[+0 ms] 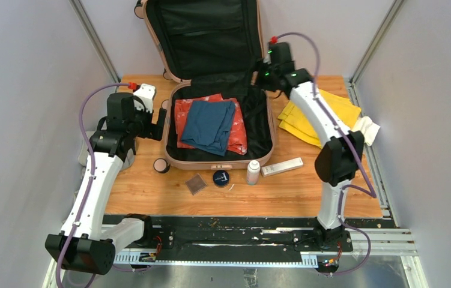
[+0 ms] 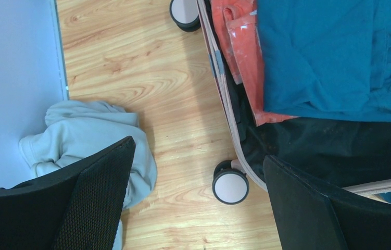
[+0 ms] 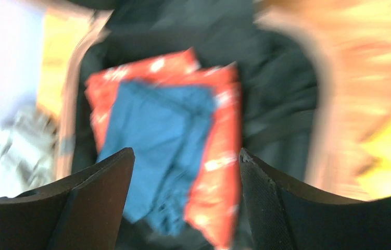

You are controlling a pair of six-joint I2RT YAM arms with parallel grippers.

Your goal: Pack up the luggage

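Note:
The pink suitcase (image 1: 175, 157) lies open, holding red clothing (image 1: 238, 139) with folded blue clothing (image 1: 206, 125) on top. Outside it, a folded yellow cloth (image 1: 322, 114) and a white cloth (image 1: 366, 129) are at the right; a grey cloth (image 2: 89, 135) lies at the left. My left gripper is open over the gap between grey cloth and suitcase, holding nothing. My right gripper is raised over the suitcase's right back, its fingers apart with nothing visible between them. The right wrist view is blurred.
Small items lie before the suitcase: a round tin (image 1: 221, 177), a square compact (image 1: 196, 183), a white bottle (image 1: 253, 173), a long box (image 1: 281, 167) and a round jar (image 1: 161, 165). Walls stand close on both sides. The front table strip is mostly clear.

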